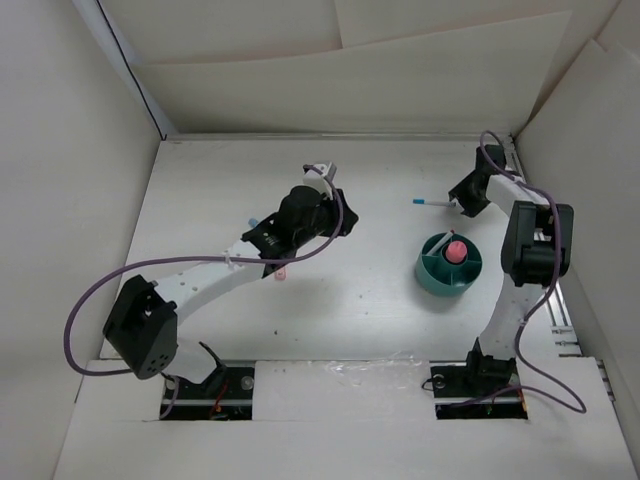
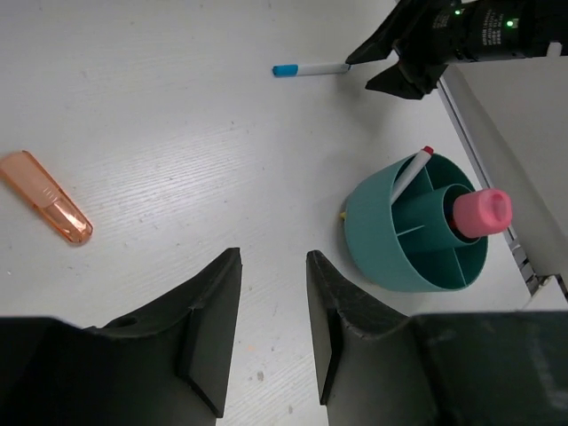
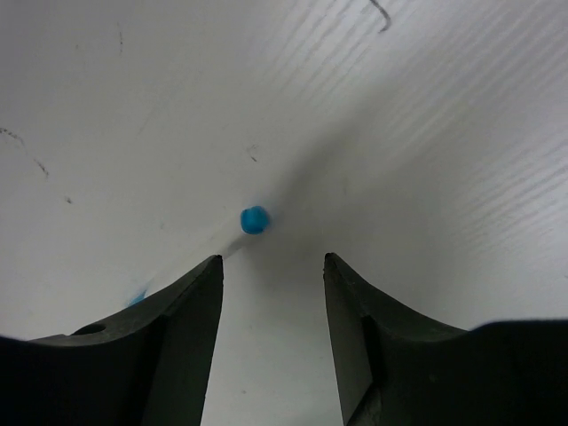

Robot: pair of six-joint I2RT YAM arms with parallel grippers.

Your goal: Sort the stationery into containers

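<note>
A teal divided container (image 1: 436,281) stands right of centre, holding a pale marker with red tip (image 2: 414,170) and a pink cup-like item (image 1: 455,251). A white marker with blue cap (image 1: 426,201) lies behind it; my right gripper (image 1: 466,206) is open just over its right end, its blue end (image 3: 254,220) showing beyond the fingers. My left gripper (image 1: 340,225), open and empty, hangs over the middle of the table. An orange translucent item (image 2: 46,195) lies in the left wrist view's left. A pink item (image 1: 281,272) and a blue item partly hide behind the left arm.
The white table (image 1: 200,180) is bare at the left and front. Walls border it at the back and sides; the right arm runs along the right edge.
</note>
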